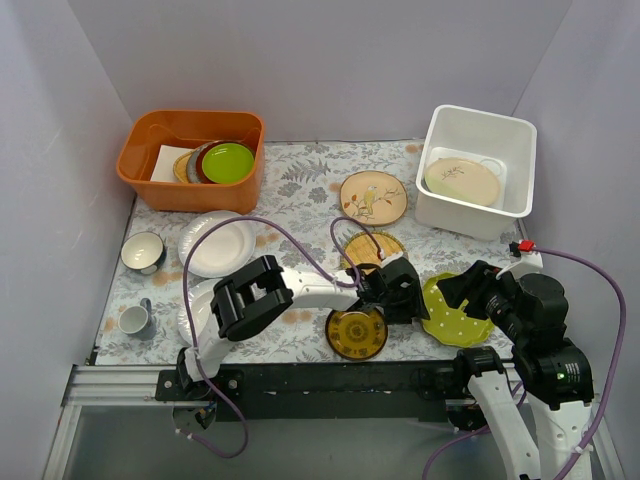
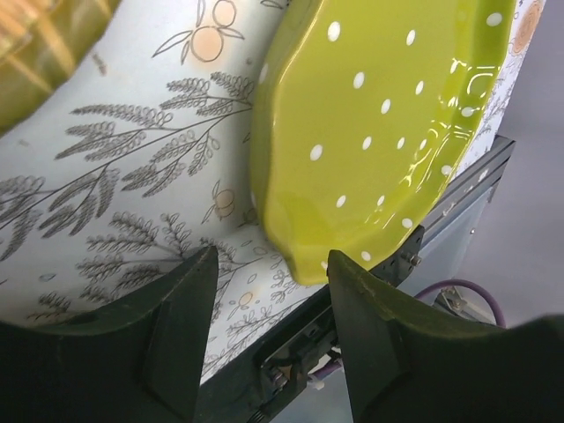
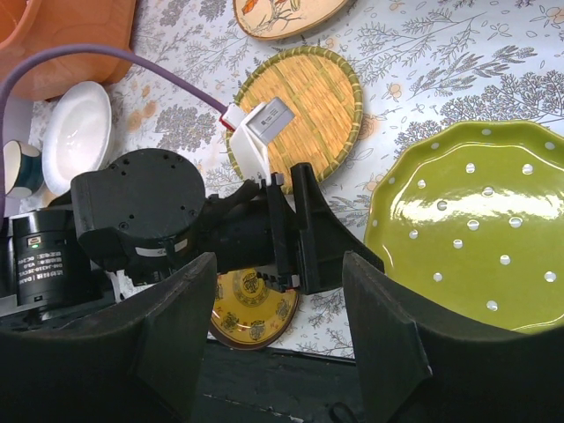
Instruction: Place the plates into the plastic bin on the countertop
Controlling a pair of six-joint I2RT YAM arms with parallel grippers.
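A lime polka-dot plate (image 1: 450, 315) (image 2: 370, 132) (image 3: 467, 220) lies at front right. My left gripper (image 1: 405, 305) is open at its near edge, nothing held. My right gripper (image 1: 465, 280) hangs open above that plate's right side. A dark yellow plate (image 1: 355, 345) (image 3: 251, 317) lies partly under the left arm, a woven plate (image 1: 385, 245) (image 3: 304, 97) behind it, and a bird plate (image 1: 372, 200) farther back. White plates (image 1: 215, 245) lie at left. A white bin (image 1: 475, 125) with pale plates inside stands back right; an orange bin (image 1: 160, 135) holds several plates.
A cream cup (image 1: 143, 250) and a grey mug (image 1: 135, 320) stand at the left edge. Walls close in the counter on the sides and back. The front edge (image 1: 300, 378) lies just below the plates.
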